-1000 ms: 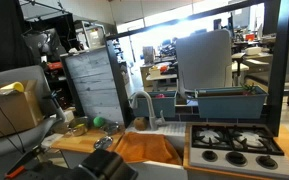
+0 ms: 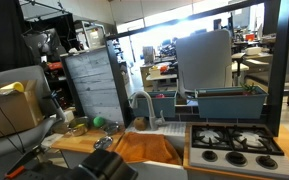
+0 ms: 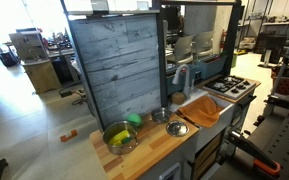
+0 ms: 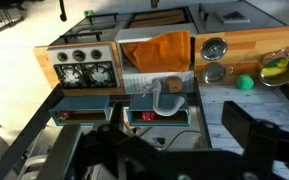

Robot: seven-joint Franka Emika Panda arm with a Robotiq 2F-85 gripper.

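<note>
In the wrist view my gripper is open, its dark fingers set wide apart at the lower left and right with nothing held between them. Beyond it lie an orange cloth point(image 4: 156, 52), a round brown object point(image 4: 174, 84) and a green ball point(image 4: 245, 82). A metal pot point(image 4: 277, 68) holds something yellow and green. Two round metal items, a bowl point(image 4: 214, 73) and a lid point(image 4: 214, 48), rest near the cloth. The stove point(image 2: 236, 147) stands to the right of the cloth in exterior view 1.
A white faucet point(image 2: 144, 108) rises behind the cloth. Blue bins point(image 2: 229, 107) hang behind the stove, and a grey plank wall point(image 3: 129, 70) backs the pot's end. Between pot and lid, some wooden counter point(image 3: 156, 146) is bare.
</note>
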